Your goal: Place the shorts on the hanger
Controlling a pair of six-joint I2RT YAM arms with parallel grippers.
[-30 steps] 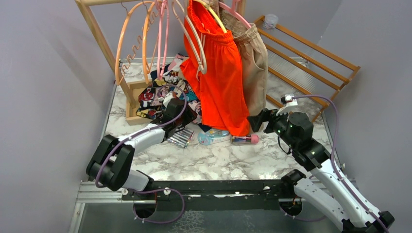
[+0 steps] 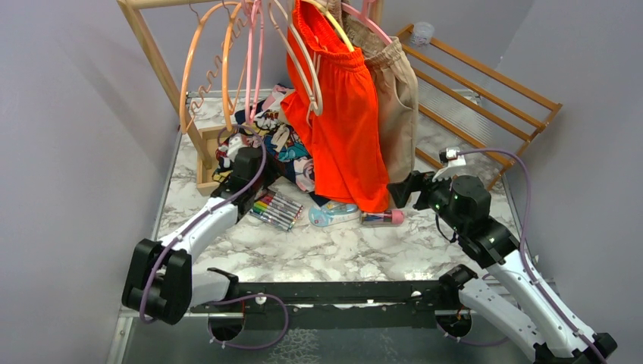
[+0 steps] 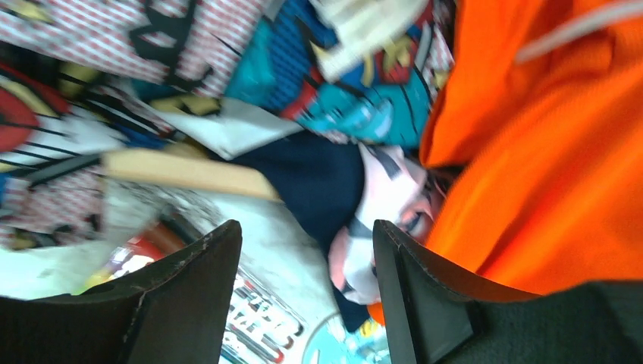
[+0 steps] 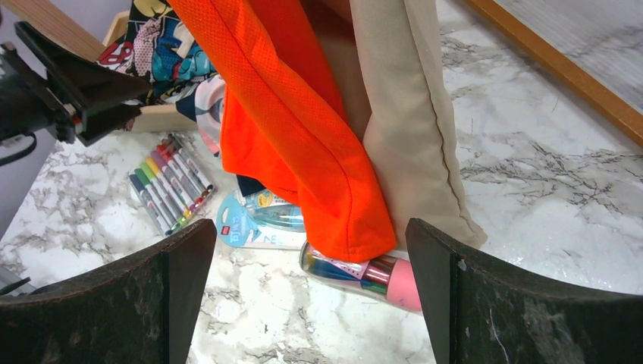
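Note:
Colourful patterned shorts (image 2: pixel 282 140) lie crumpled in and over a wooden tray, partly behind the left arm and the orange shorts. In the left wrist view the patterned cloth (image 3: pixel 349 98) spreads beyond my left gripper, which is open and empty, above the tray's front edge. Orange shorts (image 2: pixel 337 121) hang on a yellow hanger (image 2: pixel 337 29), and beige shorts (image 2: pixel 396 98) hang behind them on a pink one. A white hanger (image 2: pixel 303 68) hangs bare in front of the orange shorts. My right gripper stands open, nothing held, near the orange and beige hems.
Empty orange hangers (image 2: pixel 227 72) and pink hangers (image 2: pixel 256 68) hang at the left of the rack. Markers (image 2: pixel 277 209), a blue packet (image 2: pixel 334 214) and a pink-capped tube (image 2: pixel 383 218) lie on the marble table. A wooden rack (image 2: pixel 485 106) leans at right. The table front is clear.
My left arm has swung left and slightly up in the top view, uncovering more of the markers and some of the cloth. The right arm and hanging shorts look unmoved.

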